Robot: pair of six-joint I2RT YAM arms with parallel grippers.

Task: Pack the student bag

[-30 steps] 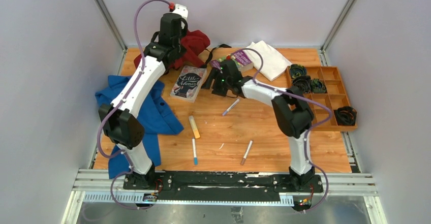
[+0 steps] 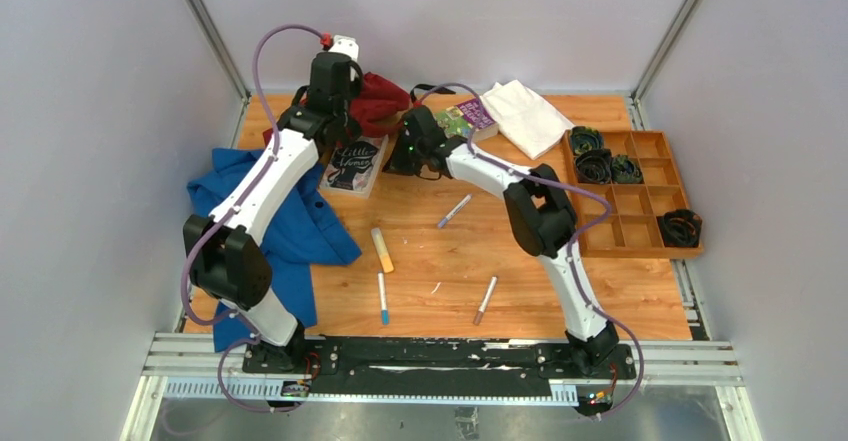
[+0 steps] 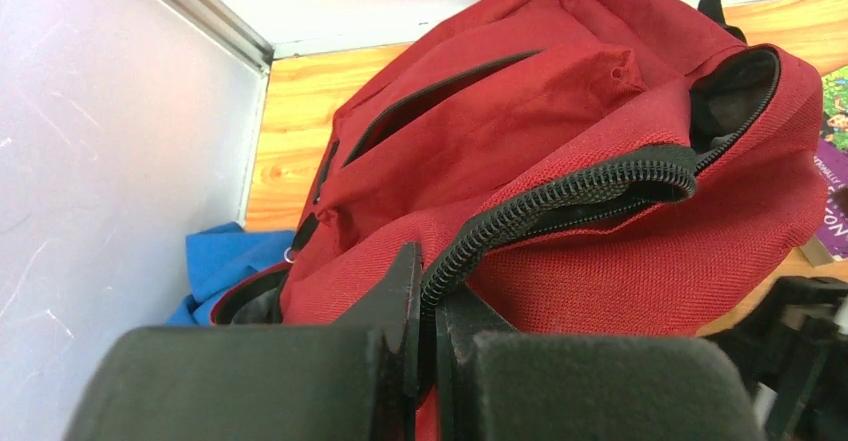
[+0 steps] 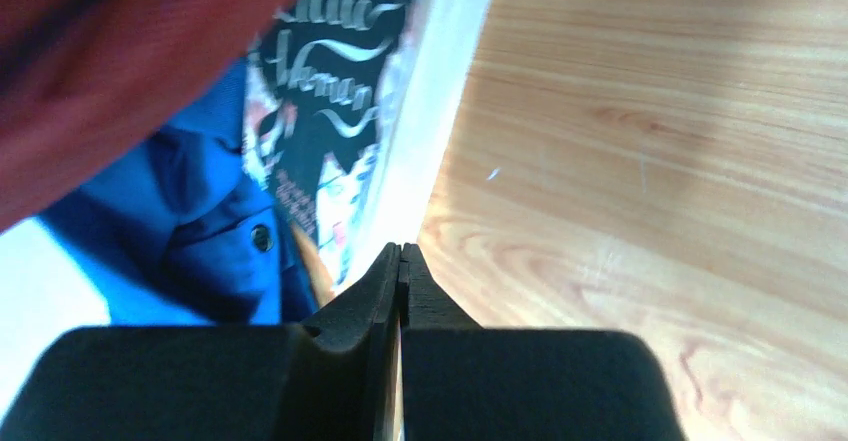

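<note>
A red backpack (image 2: 378, 101) lies at the back left. My left gripper is shut on its black zipper edge (image 3: 530, 201), seen in the left wrist view. My right gripper is shut with nothing visible between its fingers, just right of the backpack, near the "Little Women" book (image 2: 350, 166). In the right wrist view red fabric overhangs that book and the blue garment (image 4: 210, 261). A purple-green book (image 2: 470, 119) and a folded white cloth (image 2: 528, 116) lie at the back.
A wooden organizer (image 2: 630, 231) with dark rolled items is at the right. A yellow stick (image 2: 382, 249) and several markers (image 2: 484, 301) lie on the tabletop (image 2: 540, 291). The blue garment covers the left side.
The right arm has moved left toward the backpack and the Little Women book. Its gripper closed at the book's right edge but didn't get hold of the book. The left arm has come slightly toward the front, with the backpack's fabric in its grip.
</note>
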